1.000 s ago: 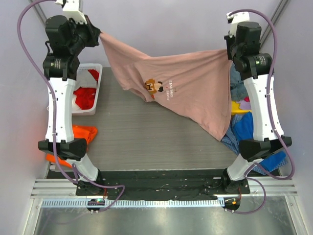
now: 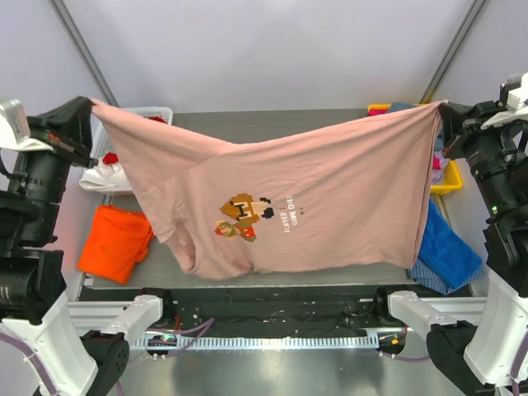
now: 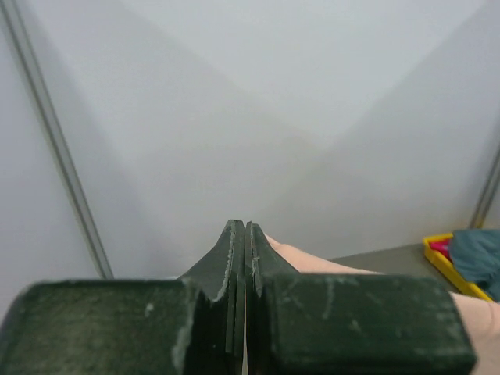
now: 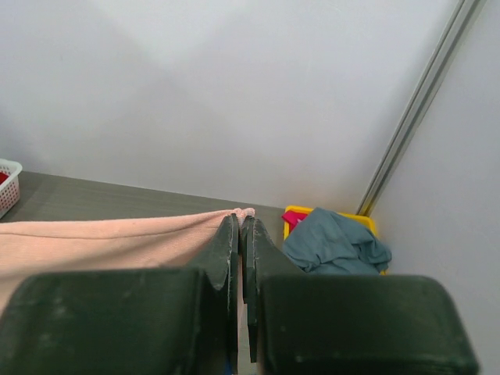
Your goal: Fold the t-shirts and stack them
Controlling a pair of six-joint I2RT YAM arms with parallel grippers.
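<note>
A pink t-shirt (image 2: 338, 198) with a printed cartoon figure hangs stretched between both arms above the table. My left gripper (image 2: 92, 103) is shut on its upper left corner; in the left wrist view the pink cloth (image 3: 312, 262) runs off to the right from behind the closed fingertips. At the upper right corner my right gripper (image 2: 444, 107) is shut on the fabric, and the right wrist view shows the cloth (image 4: 117, 230) running off to the left from the closed fingertips. The shirt's lower left part droops in folds, while its right side hangs fairly flat.
Folded orange cloth (image 2: 117, 243) lies at the left, below a white basket (image 2: 165, 114) of red and white clothes. On the right are a yellow bin (image 2: 450, 177) with clothes and folded blue cloth (image 2: 450, 247). The shirt hides most of the table.
Both grippers have moved outward and the shirt is pulled wider. It now covers more of the table in the top view than a second ago.
</note>
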